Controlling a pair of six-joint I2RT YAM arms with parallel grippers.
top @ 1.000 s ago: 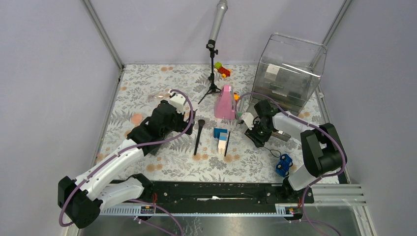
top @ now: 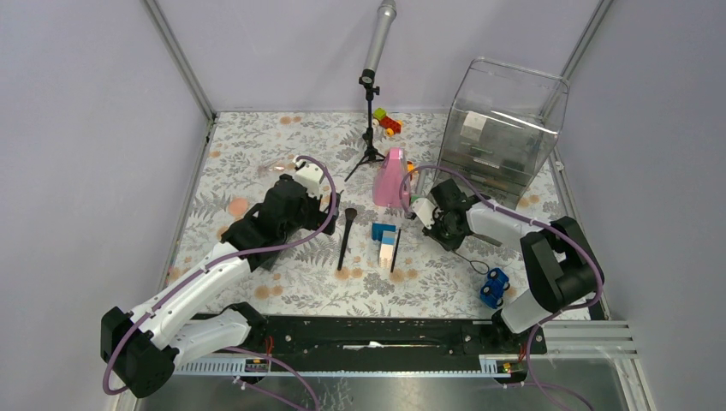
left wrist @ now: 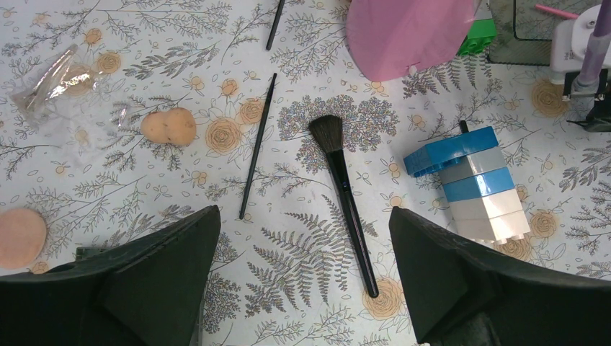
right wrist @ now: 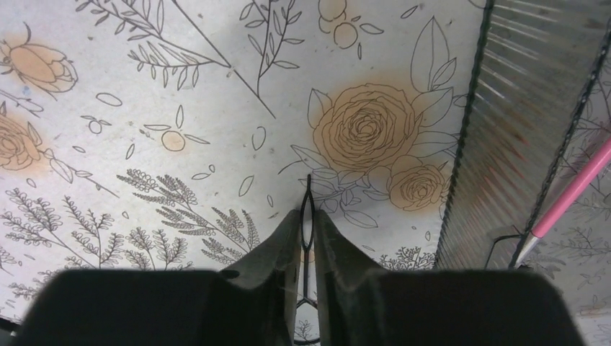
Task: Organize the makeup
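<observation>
My right gripper is low over the cloth, its fingertips close together around the thin tip of a black wire-handled tool [right wrist: 305,270], possibly an eyelash curler; whether it grips it is unclear. A clear ribbed tray [right wrist: 519,86] with a pink-handled brush [right wrist: 569,187] lies to its right. My left gripper is open above a large black brush [left wrist: 346,202]. Thin dark sticks [left wrist: 256,151], beige sponge [left wrist: 169,126], round puff [left wrist: 16,238] and clear packet [left wrist: 58,86] lie around it.
A tall clear case [top: 505,86] stands back right. Toy blocks [left wrist: 483,205], a pink object [top: 389,175], a camera tripod [top: 370,120] and a blue toy car [top: 495,287] share the table.
My right gripper has shifted slightly left from where it was a second ago. The left arm has not moved.
</observation>
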